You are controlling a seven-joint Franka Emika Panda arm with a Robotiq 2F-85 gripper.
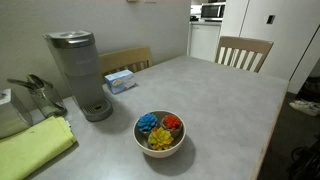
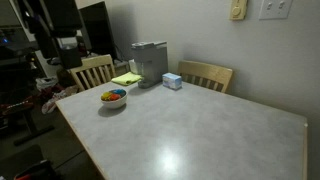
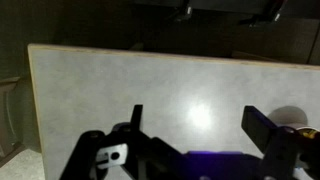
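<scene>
A white bowl [image 1: 158,152] stands on the grey table, with a blue item [image 1: 147,122], a red item [image 1: 172,122] and a yellow item [image 1: 160,138] inside, bumpy like pompoms or bows. In the wrist view, part of the bowl [image 3: 289,116] shows at the right edge, beyond the right finger. My gripper is open over the table with nothing between its fingers. The dark arm [image 2: 42,45] fills the upper left of exterior view 2, raised above the table; it does not show in exterior view 1.
A tall grey coffee machine [image 1: 80,75] stands behind the bowl, near a blue-white box [image 1: 120,81]. A yellow-green cloth [image 1: 35,146] and a utensil holder [image 1: 45,95] are at the left. Chairs [image 2: 207,78] line the table. The table's wide middle [image 2: 190,125] is bare.
</scene>
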